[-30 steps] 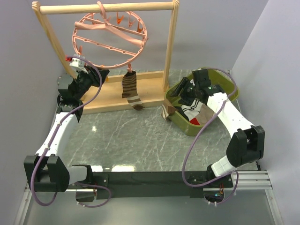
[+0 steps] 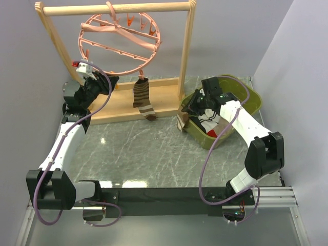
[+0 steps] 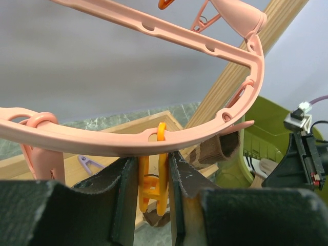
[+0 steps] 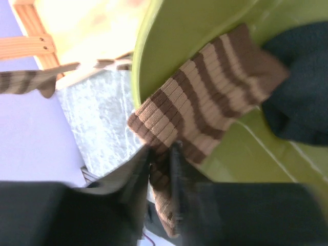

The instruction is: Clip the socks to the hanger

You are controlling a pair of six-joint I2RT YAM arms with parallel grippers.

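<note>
A pink round clip hanger (image 2: 119, 52) hangs from the wooden frame. One striped brown sock (image 2: 142, 96) dangles from a clip on its front. My left gripper is shut on an orange clip (image 3: 162, 187) under the hanger's rim. In the right wrist view a striped sock (image 4: 202, 87) lies over the green bin's edge, and my right gripper is at its end, sock fabric between or under the fingertips; that view is blurred, so I cannot tell whether the fingers have closed on it.
The green bin (image 2: 247, 102) at the right holds dark, white and other socks. Bare grey marble floor (image 2: 130, 154) lies in front of the wooden frame. Pale walls stand at both sides.
My right gripper has moved left and down within the bin, onto the striped sock at its rim. The left arm and hanger are unchanged.
</note>
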